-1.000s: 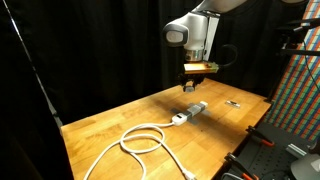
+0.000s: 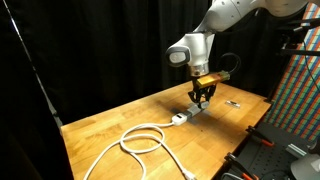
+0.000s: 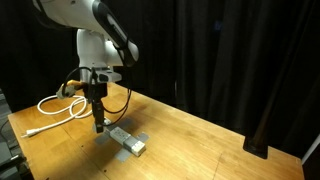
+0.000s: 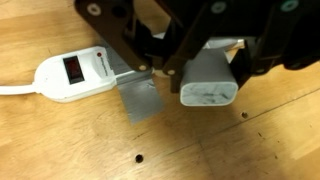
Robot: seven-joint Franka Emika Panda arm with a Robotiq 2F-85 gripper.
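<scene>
A white power strip lies on the wooden table, with grey tape across it. In the wrist view its switch end shows a dark red switch, while the gripper hides much of the rest. My gripper points down at the strip's far part, shut on a small pale grey block. Exterior view 2 has the gripper low over one end of the strip. Whether the block touches the strip I cannot tell.
A white cable loops over the table's near left side. One small pale item lies to the right of the gripper. Bare wood spreads widely on the right in exterior view 2. Black curtains hang behind the table.
The gripper has come down with the grey block and moved right in exterior view 1, from above the table to the power strip. The strip and cable look unmoved.
</scene>
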